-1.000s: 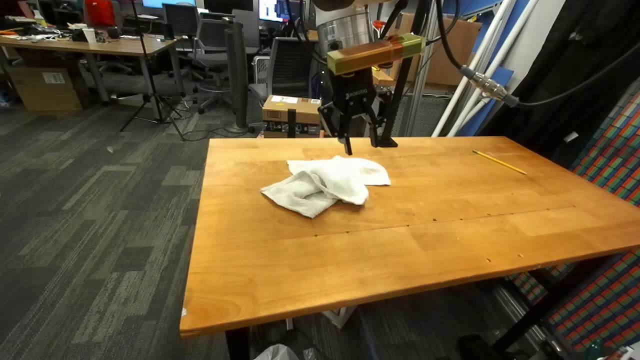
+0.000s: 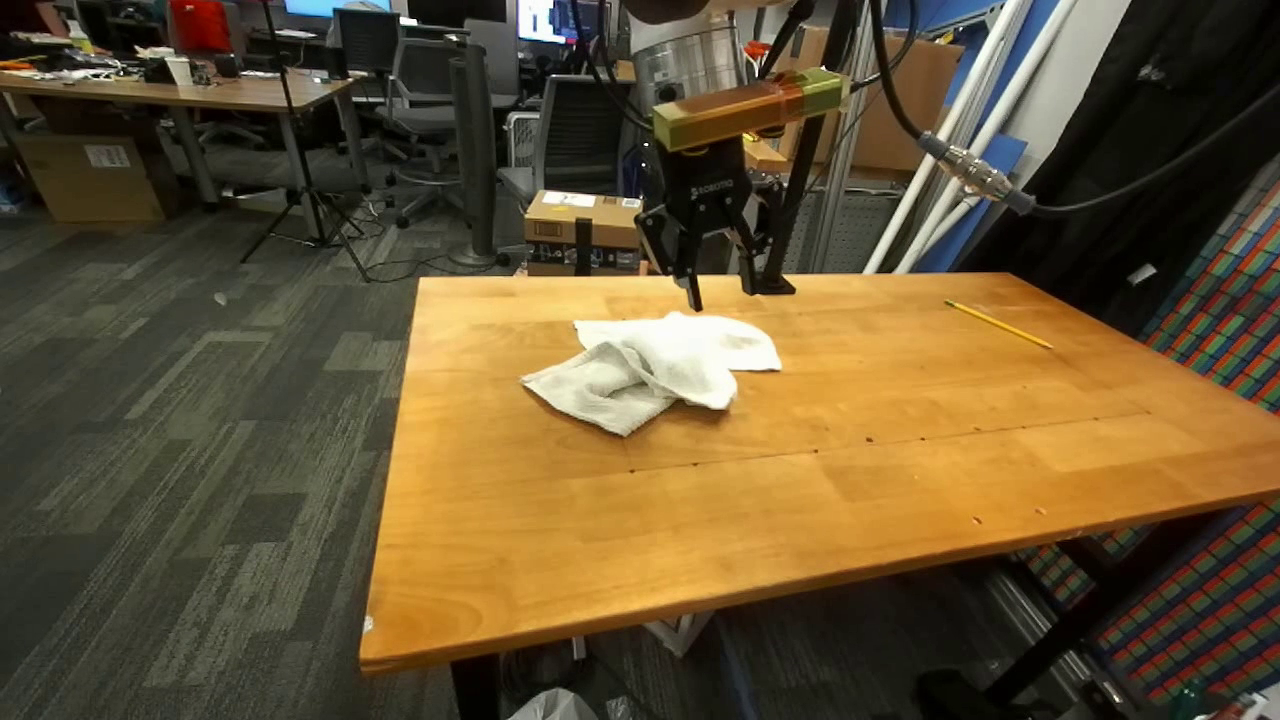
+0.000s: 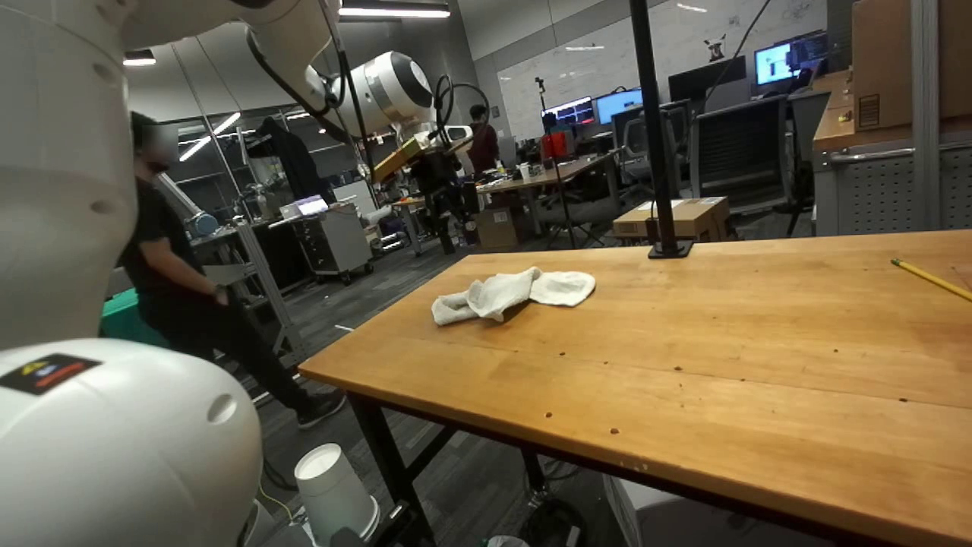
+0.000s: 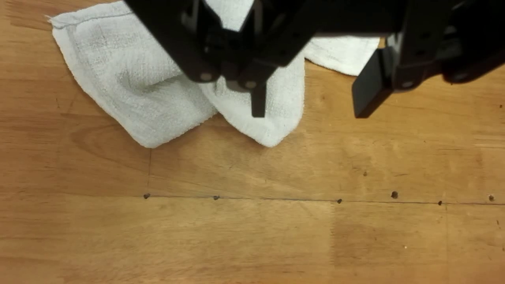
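Note:
A crumpled white cloth (image 2: 672, 360) lies loosely folded on the wooden table, toward the left and far side in exterior view 1. In exterior view 2 the same cloth (image 3: 506, 292) rests near the table's left corner. My gripper (image 2: 723, 288) hangs above the cloth without touching it, pointing down. From the wrist view, my gripper stands open, its fingertips well apart and nothing held between them. One finger (image 4: 258, 104) overlaps the cloth (image 4: 137, 90) in that view, and the other is over bare wood. The gripper's linkages hide part of the cloth.
A yellow pencil (image 2: 998, 324) lies at the far right of the table (image 2: 840, 516). Behind the gripper, a black post (image 3: 670, 246) is fixed at the table's far edge. The front and middle of the tabletop are clear.

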